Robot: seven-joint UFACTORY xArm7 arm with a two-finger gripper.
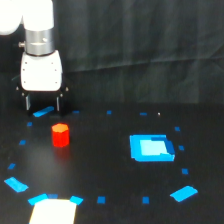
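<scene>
My gripper hangs at the upper left, under a pale arm. Its dark fingers stand well apart, so it looks open, and nothing shows between them. Just in front of it and slightly to the right, a small red block rests on the black table, clear of the fingers. Right of the middle lies a blue-bordered square with a white centre, apart from both block and gripper.
Small blue tape marks dot the black table. A bright pale patch sits at the bottom left edge. Behind the table hangs a dark curtain. Between block and blue square the surface is free.
</scene>
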